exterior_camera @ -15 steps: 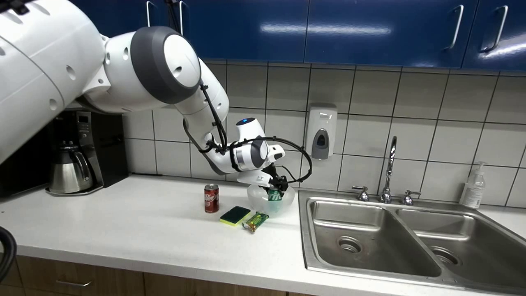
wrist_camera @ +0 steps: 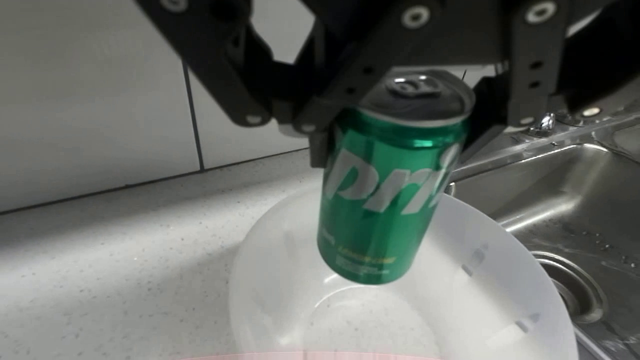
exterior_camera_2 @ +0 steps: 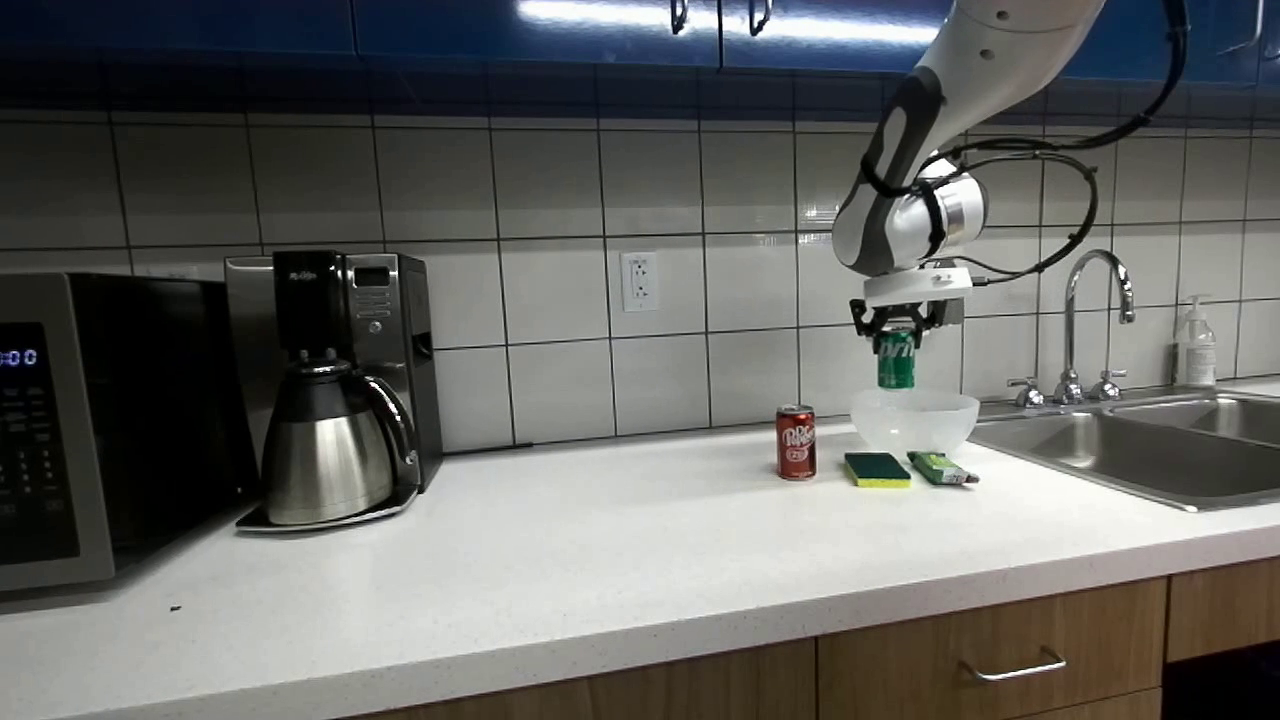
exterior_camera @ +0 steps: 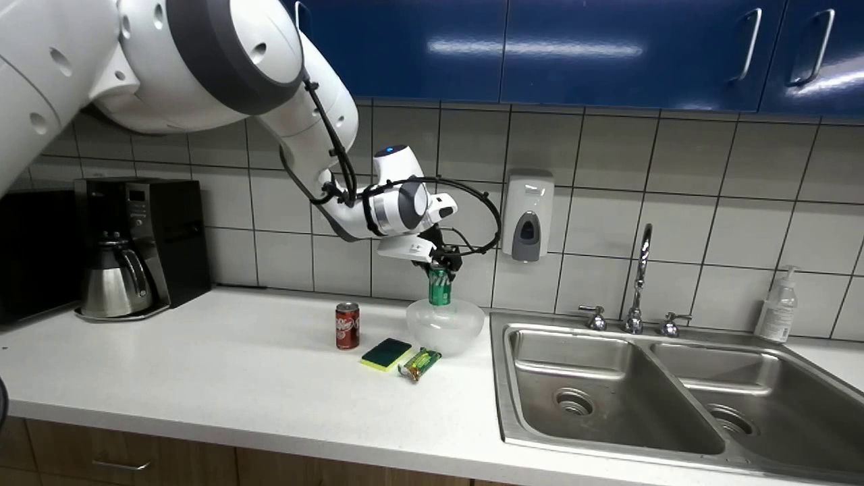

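A green Sprite can [wrist_camera: 384,198] hangs upright, slightly tilted in the wrist view, over a translucent white bowl [exterior_camera_2: 915,420]. My gripper is shut on the can near its top, with a finger on either side. In exterior view 2 the can's bottom is about level with the bowl's rim. No other object shows in the visible part of the bowl [wrist_camera: 510,264] from the wrist.
Left of the bowl stands a red Dr Pepper can [exterior_camera: 347,325]. A sponge [exterior_camera: 386,354] and a green wrapped snack [exterior_camera: 419,364] lie in front of it. The sink [exterior_camera: 603,389] is at the right, a coffee maker [exterior_camera_2: 330,384] at the left. The counter's middle is clear.
The arm has risen and shifted slightly left. The Sprite can, held low inside the bowl a second ago, has come up with the gripper. The items on the counter have not moved.
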